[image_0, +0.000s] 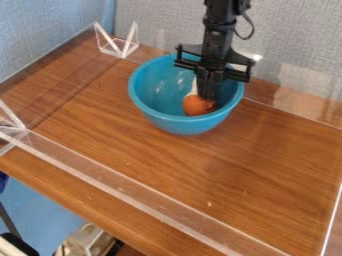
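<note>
A light-blue bowl (158, 100) rests on the wooden tabletop toward the back. Inside it, on the right half, sits an orange object (198, 104) with a white part above it. My black gripper (206, 85) reaches down from above into the bowl, its fingertips at the white part and the orange object, partly hidden by them. Whether anything is between the fingers I cannot tell.
The wooden table (174, 185) is clear in front and to the right of the bowl. A white wire-frame piece (118, 43) stands at the back left. Textured walls border the back and left side. Clear strips run along the table's front-left edge.
</note>
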